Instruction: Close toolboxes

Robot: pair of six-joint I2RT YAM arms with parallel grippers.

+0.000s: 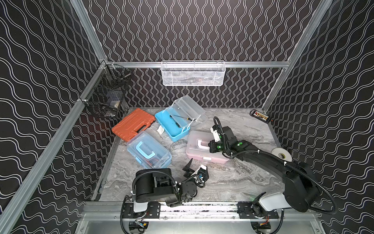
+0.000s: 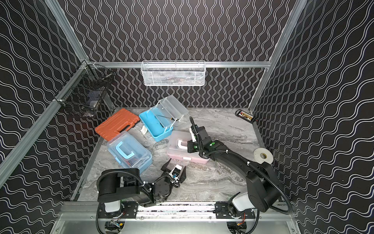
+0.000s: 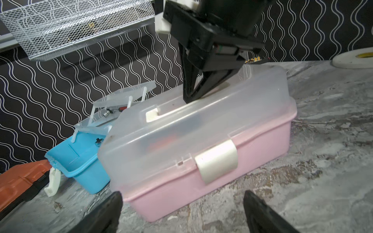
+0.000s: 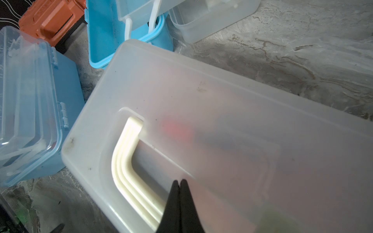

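The pink toolbox point(image 3: 167, 194) stands in the middle of the table, its cloudy lid point(image 3: 217, 112) down on the base. Its white front latch point(image 3: 216, 161) lies folded over the seam; whether it is snapped tight I cannot tell. My right gripper is shut, nothing visible between its fingers, with its tips down at the lid top beside the white handle point(image 4: 130, 163). In front of the latch, apart from the box, my left gripper point(image 1: 197, 165) is open and empty. Behind, a blue toolbox point(image 1: 167, 124) lies with its clear lid point(image 1: 190, 109) swung back.
A second blue toolbox point(image 1: 159, 156) with its lid down sits at left, beside an orange case point(image 1: 130, 126). A small white piece point(image 1: 160, 129) lies near them. A tape roll point(image 1: 286, 154) and a bit set point(image 1: 259, 115) are at right. Front table is clear.
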